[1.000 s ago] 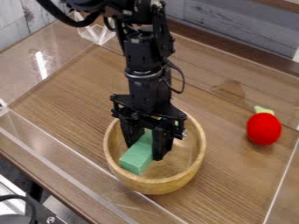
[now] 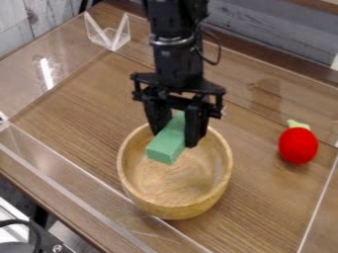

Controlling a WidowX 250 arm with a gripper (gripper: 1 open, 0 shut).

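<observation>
My gripper (image 2: 169, 125) hangs over the back of a round yellow-wooden bowl (image 2: 179, 190), shut on a mint-green block (image 2: 166, 146). The block is held tilted, above the bowl's interior toward its back rim. The black arm hides part of the table behind it.
A red tomato-like object (image 2: 298, 147) with a pale green top lies to the right. A clear plastic item (image 2: 109, 32) stands at the back left. The wooden table (image 2: 66, 109) is otherwise clear on the left. A black cable is at the front left corner.
The gripper has risen and moved back with the green block, which earlier sat lower in the front left of the bowl. The bowl and red object stay where they were.
</observation>
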